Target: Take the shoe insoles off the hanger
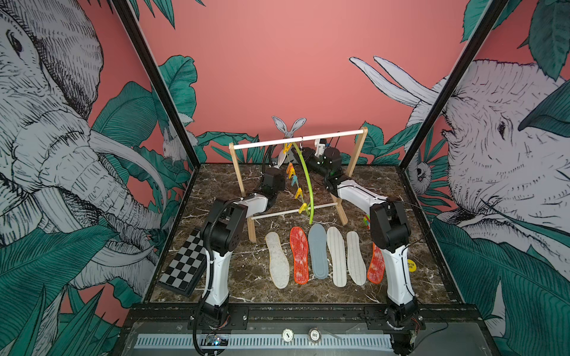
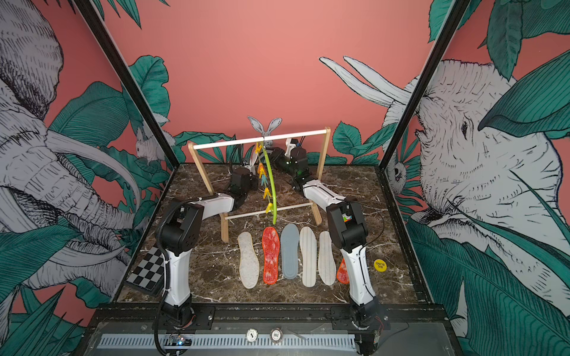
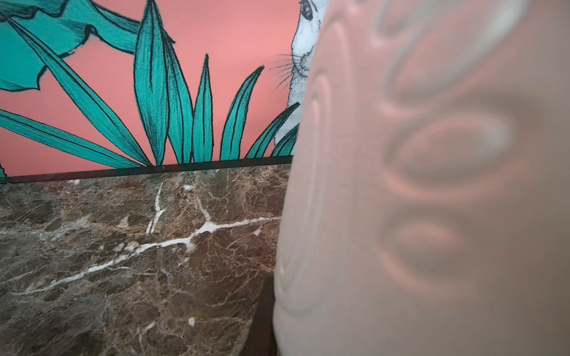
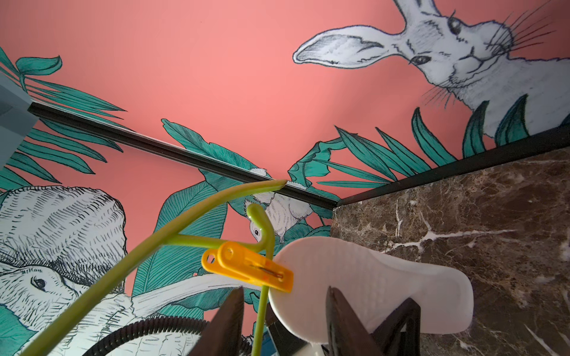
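Observation:
A green hanger (image 1: pixel 310 195) with orange, yellow and blue clips hangs from the white bar. In the right wrist view a yellow clip (image 4: pixel 252 265) grips a white insole (image 4: pixel 371 287). The same insole fills the right of the left wrist view (image 3: pixel 427 178), very close. My left gripper is behind it, its fingers hidden. My right gripper is at the hanger's top, its two dark fingers low in its wrist view; what lies between them is unclear.
Several insoles (image 1: pixel 318 252) lie in a row at the front. The wooden stand (image 1: pixel 249 228) surrounds the hanger. A checkerboard (image 1: pixel 183 261) lies front left.

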